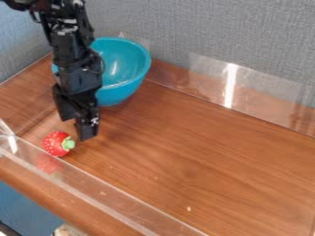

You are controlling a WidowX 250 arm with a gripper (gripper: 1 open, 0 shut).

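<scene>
My black gripper (76,123) hangs low over the wooden table, its fingers open and pointing down, just above and behind a red strawberry (57,144) with a green top. The strawberry lies near the front-left edge, close to the clear front wall. A light blue bowl (124,66) stands behind the gripper at the back left, partly hidden by the arm.
The wooden table (215,166) is clear across the middle and right. Clear walls (264,97) edge it at back and front, with grey padded panels beyond.
</scene>
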